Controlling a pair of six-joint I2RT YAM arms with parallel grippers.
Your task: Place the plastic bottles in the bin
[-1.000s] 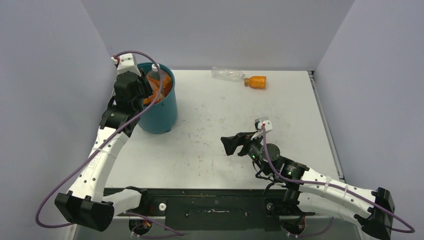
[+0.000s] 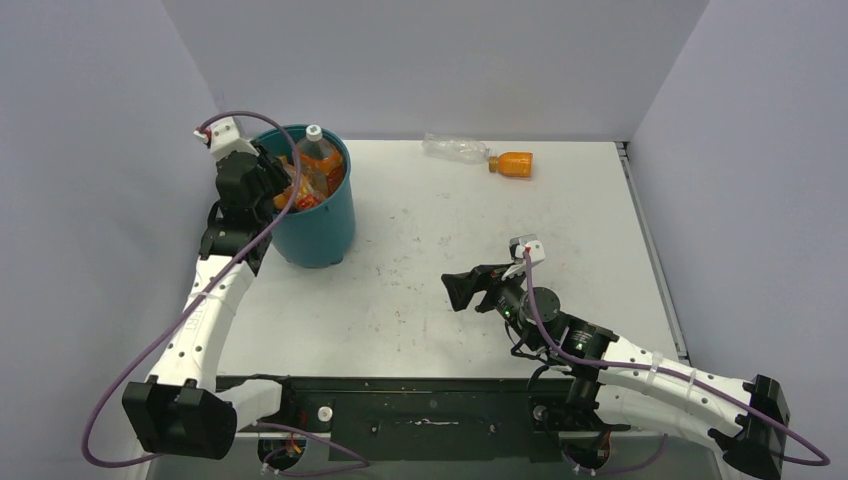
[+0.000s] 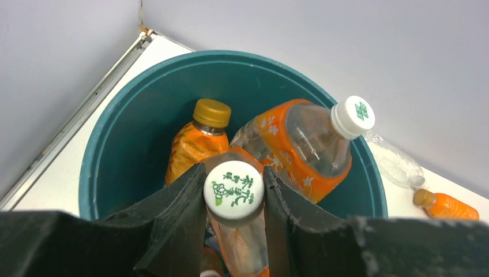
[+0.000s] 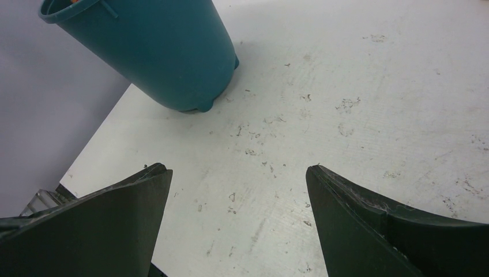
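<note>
My left gripper is over the teal bin (image 2: 318, 236), shut on the white cap (image 3: 233, 193) of a clear bottle with an orange label, whose body hangs inside the bin. Beside it in the bin lie an orange bottle with a yellow cap (image 3: 211, 113) and a large clear bottle (image 3: 314, 141) whose white cap rises above the rim. At the back of the table lie a clear bottle (image 2: 455, 148) and a small orange bottle (image 2: 512, 164), nearly touching. My right gripper hovers low over the table's front right, fingers apart, nothing between them.
Most of the white table (image 2: 410, 270) is bare, with a few scuff marks. Grey walls close in the left, back and right sides. The bin stands at the back left near the wall.
My left gripper has shifted left across the bin, so more of the bottles inside show from above. The right arm and the two bottles on the table have not moved.
</note>
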